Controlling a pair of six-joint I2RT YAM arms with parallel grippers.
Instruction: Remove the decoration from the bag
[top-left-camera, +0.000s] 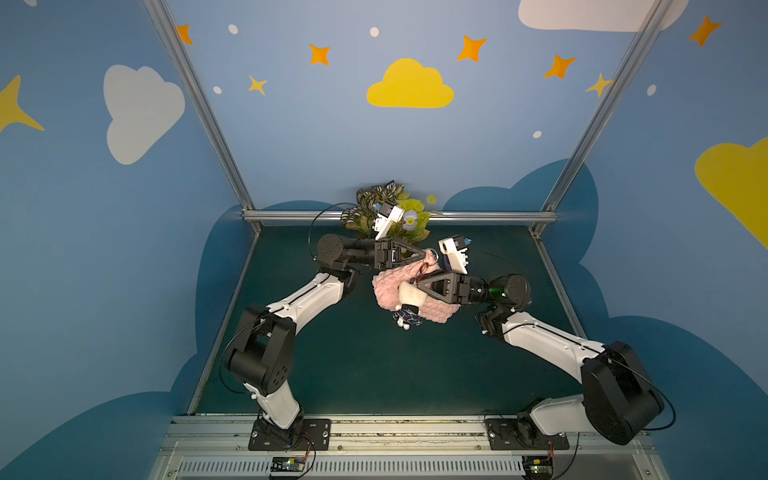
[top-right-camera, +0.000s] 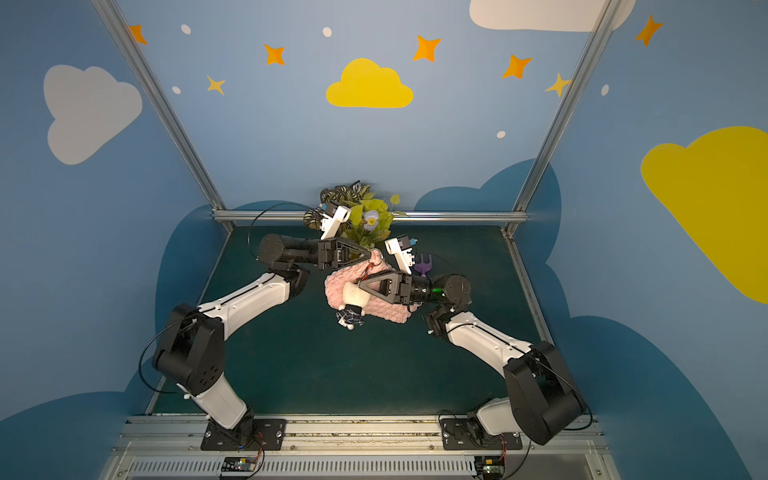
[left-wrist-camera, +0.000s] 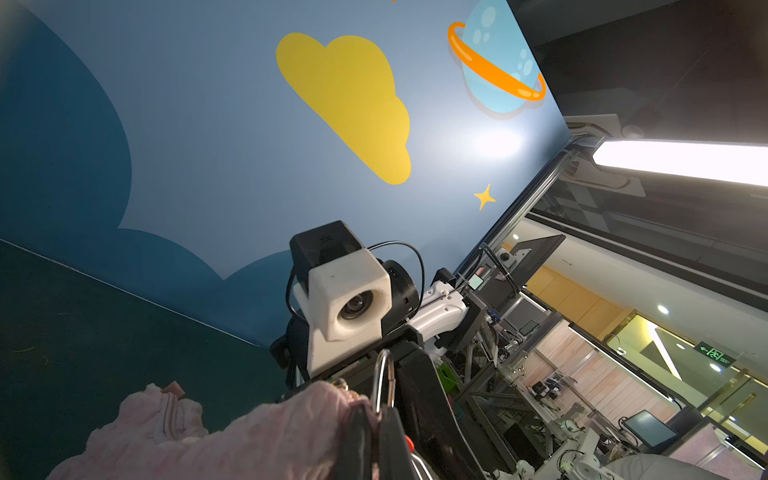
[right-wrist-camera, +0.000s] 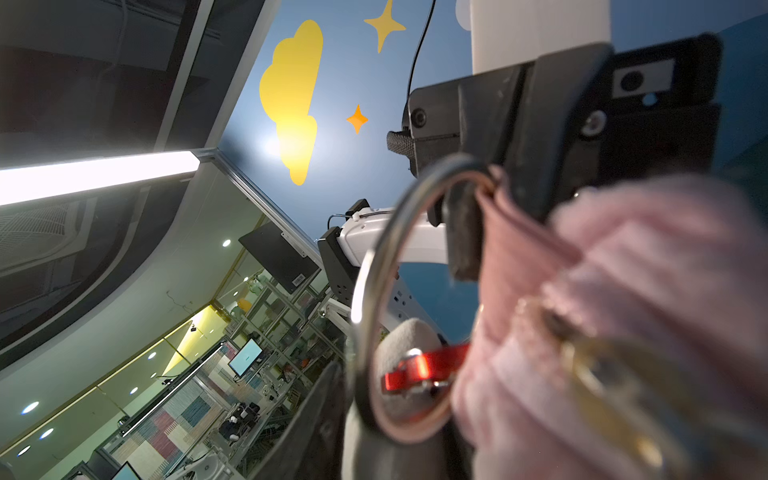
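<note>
The pink fluffy bag (top-left-camera: 389, 289) lies mid-table. Its small pink tab (right-wrist-camera: 520, 240) carries a metal ring (right-wrist-camera: 376, 320), and my left gripper (top-left-camera: 425, 254) is shut on that tab. The decoration, a plush doll with a cream head (top-left-camera: 412, 295) and dark checked clothes (top-left-camera: 406, 317), rests tilted over the bag's front. A red clip (right-wrist-camera: 424, 368) shows through the ring in the right wrist view. My right gripper (top-left-camera: 417, 281) reaches to the top of the doll; its fingertips are mostly hidden there, so whether they grip anything cannot be told.
Artificial plants with a pale flower (top-left-camera: 409, 220) stand at the back rail. A purple object (top-right-camera: 422, 265) lies behind the right gripper. Both arms are close together over the bag. The green table's front (top-left-camera: 376, 368) is clear.
</note>
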